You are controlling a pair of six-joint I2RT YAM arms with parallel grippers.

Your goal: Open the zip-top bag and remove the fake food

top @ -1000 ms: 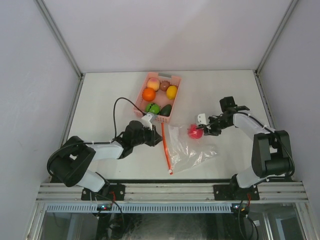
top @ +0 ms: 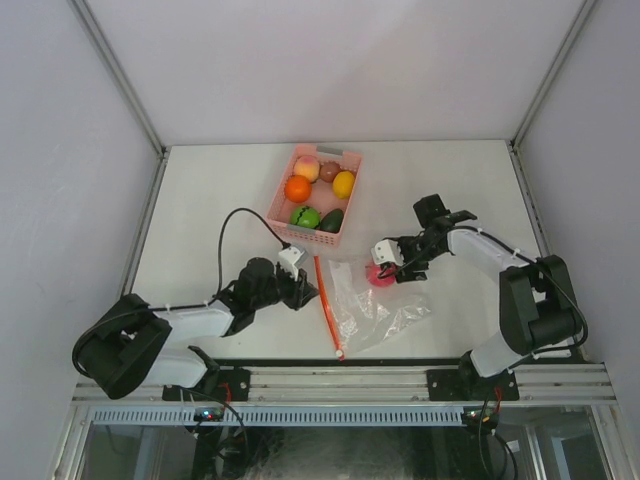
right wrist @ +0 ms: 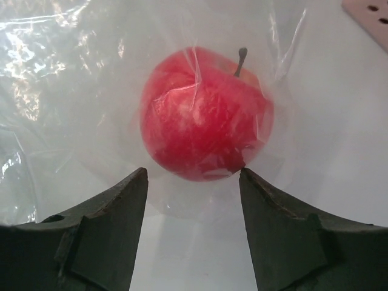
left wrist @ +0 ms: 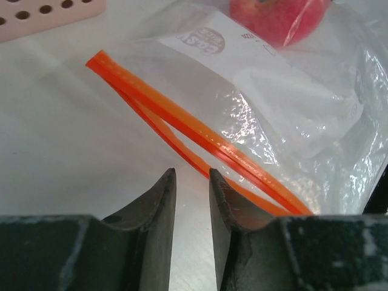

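Note:
A clear zip top bag (top: 375, 315) lies flat on the table, its orange zip edge (left wrist: 182, 124) on the left side. Two orange strips show with a narrow gap between them along part of that edge. Inside the bag, at its closed end, sits a red fake apple (right wrist: 206, 115) under the plastic. My left gripper is part open just outside the zip edge, nothing between its fingers. Beside the apple, my right gripper stands open, its fingertips by the apple's near side; the top view has this arm partly covering the apple.
Behind the bag a pink basket (top: 278, 205) holds several fake fruits, among them an orange (top: 298, 189) and a lemon (top: 344, 184). Bare table lies at the far left and far right.
My right gripper has moved left and toward the front over the apple. The apple and bag have shifted slightly left. My left gripper has come a little toward the front.

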